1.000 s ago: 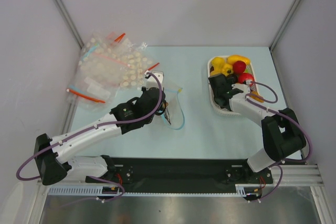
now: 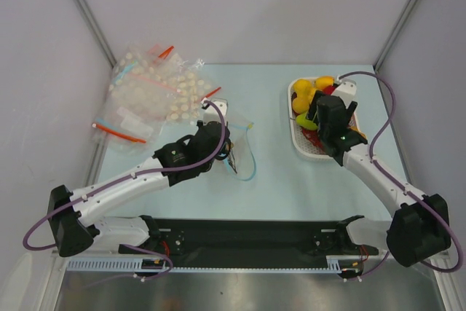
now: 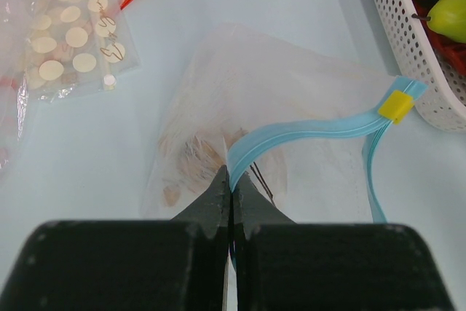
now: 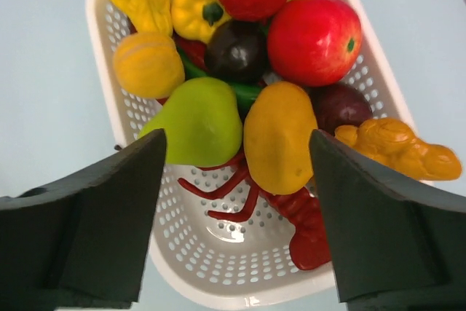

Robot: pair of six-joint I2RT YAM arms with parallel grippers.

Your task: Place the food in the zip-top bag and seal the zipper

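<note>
A clear zip top bag (image 3: 218,92) lies on the table with its blue-edged mouth spread toward the right. My left gripper is shut on the blue zipper edge (image 3: 291,132), which curves away to a yellow slider (image 3: 395,107). Over the white basket (image 4: 169,264) my right gripper stands open with a wide gap and nothing gripped. Below and between its fingers, an orange-yellow fruit (image 4: 280,136) and a green pear (image 4: 204,121) rest in the basket. Something brownish shows through the bag's film; I cannot tell what it is.
The basket also holds a red tomato (image 4: 314,40), a yellow pepper (image 4: 193,5), a red lobster-like toy (image 4: 302,216) and other play food. Several filled bags (image 2: 156,89) cover the back left. Bare table (image 2: 280,187) lies between bag and basket.
My right gripper has moved up and to the right over the basket, uncovering the green pear near its left rim. The left arm and the bag have stayed where they were.
</note>
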